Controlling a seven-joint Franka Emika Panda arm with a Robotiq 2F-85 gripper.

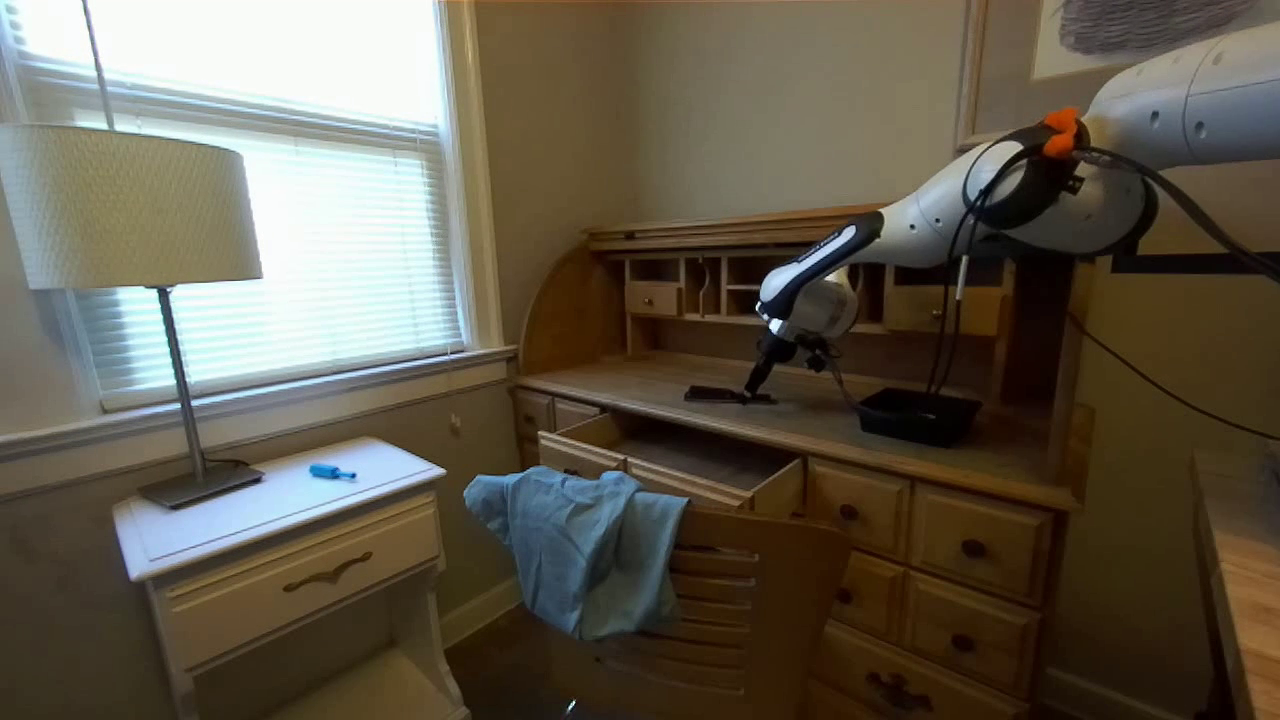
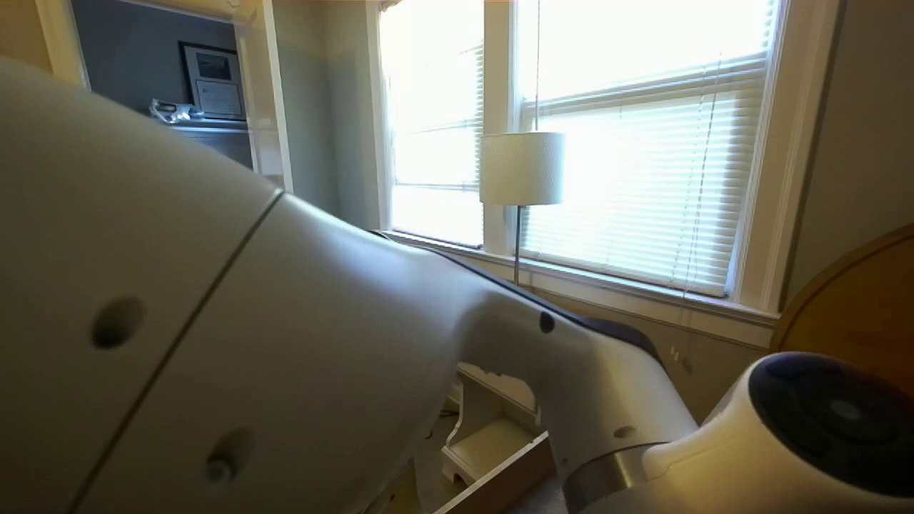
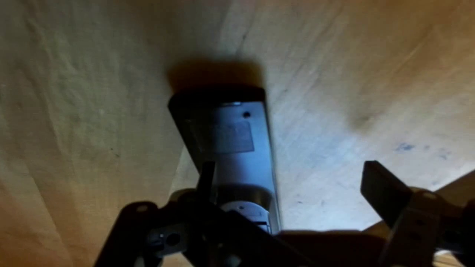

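A flat, dark device like a remote control (image 3: 233,133) lies on the wooden desktop, its far end and a small label panel showing in the wrist view. My gripper is open above it, with one black finger over the device's left side and the other over bare wood to the right. The device's near end is hidden behind the gripper. In exterior view 1 the dark device (image 1: 713,394) lies on the roll-top desk, and my gripper (image 1: 751,394) is right at its right-hand part. Whether they touch, I cannot tell.
A black tray (image 1: 919,418) stands right of the gripper on the desk. Below the desktop, a drawer (image 1: 708,462) is pulled out. A chair with a blue cloth (image 1: 588,546) is in front. Desktop left of the device is clear.
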